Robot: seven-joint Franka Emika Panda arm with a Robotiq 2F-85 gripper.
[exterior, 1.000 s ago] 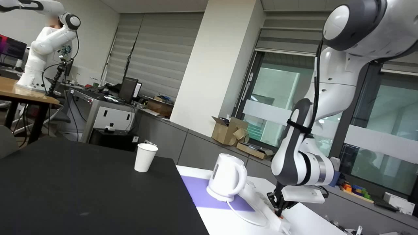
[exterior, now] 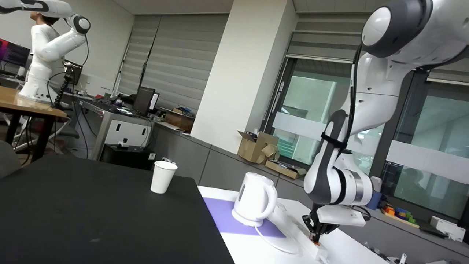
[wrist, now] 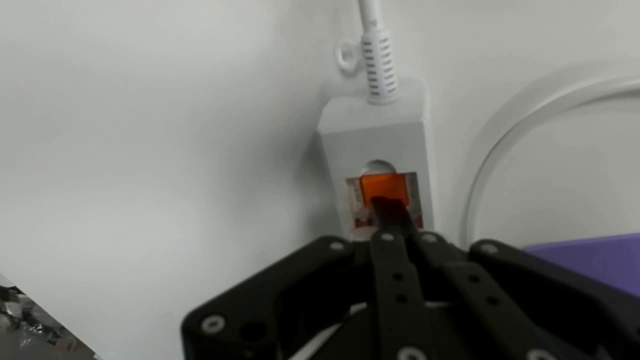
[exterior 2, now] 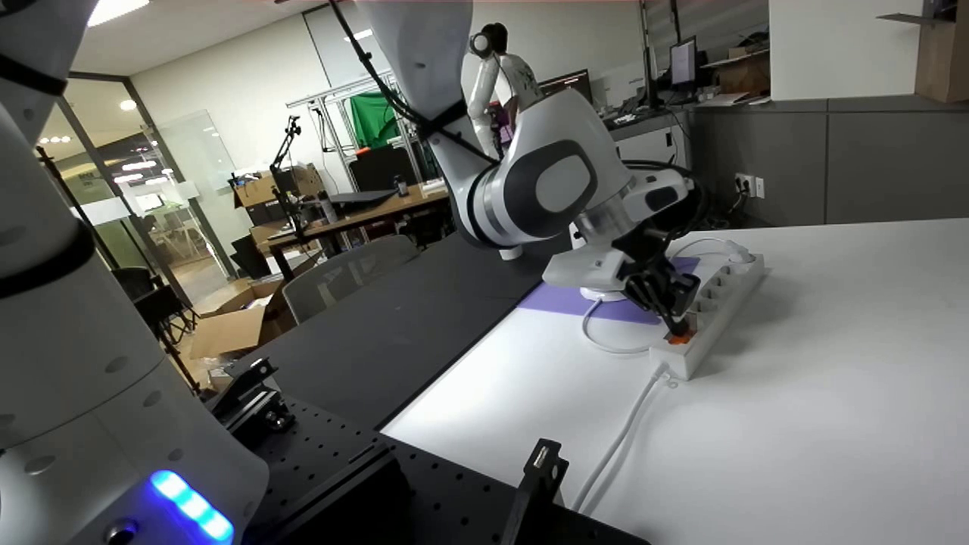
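Observation:
A white power strip [exterior 2: 732, 309] lies on the white table, its orange switch [wrist: 384, 185] at the end where the cord enters. In the wrist view my gripper is shut, its fingertips over the orange switch and hiding the part nearest them. Nothing shows between the fingers. From the side, the gripper [exterior 2: 677, 327] points down onto the switch end of the strip, seemingly touching it. A white electric kettle [exterior: 254, 198] stands upright on a purple mat [exterior: 220, 211], with its cord running toward the strip.
A white paper cup [exterior: 163, 176] stands on the black table [exterior: 101, 211] beside the white one. The strip's white cord [exterior 2: 618, 440] runs toward the robot's base. To the strip's right in exterior view 2, the white table [exterior 2: 863, 363] is clear.
In exterior view 1, my gripper and wrist have shifted slightly to the right, and the strip's switch end has moved slightly with them. The kettle and cup stand where they were.

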